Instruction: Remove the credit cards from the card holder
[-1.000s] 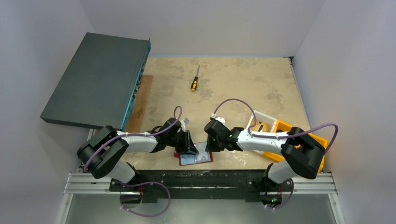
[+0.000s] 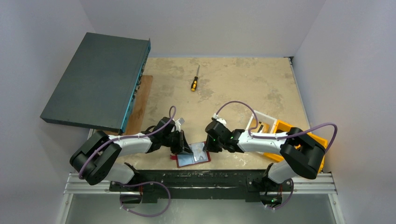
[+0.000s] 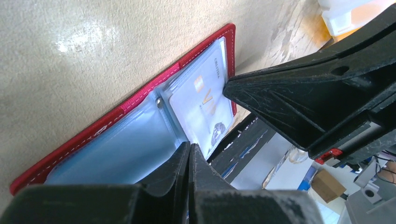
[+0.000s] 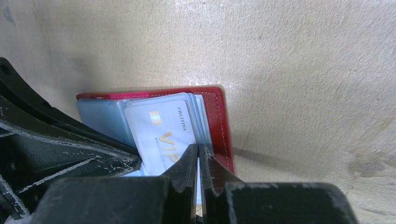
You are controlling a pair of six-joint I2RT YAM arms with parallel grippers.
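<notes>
The card holder (image 2: 186,159), with a red stitched border and clear pockets, lies open on the table between both arms. In its right half, a white card (image 4: 161,133) with gold VIP lettering sits under the clear sleeve. My left gripper is shut with nothing between its fingers; its tips are by the card's lower corner, the card outside them. My right gripper is also shut, its tips down at the card's right side, on the edges of the stacked clear sleeves. Whether its fingers pinch a sleeve edge is hard to see.
A yellow-black screwdriver (image 2: 194,84) lies farther back. At the right, white and orange bins (image 2: 281,126) sit under my right arm; a large dark box (image 2: 95,77) stands at the left. The table's front edge is close to the holder. Behind the holder the table is clear.
The holder has shifted slightly left in the last second. My left gripper moved slightly left. Its fingers closed at the white card but missed it, and the card is still in the holder. My right gripper barely moved.
</notes>
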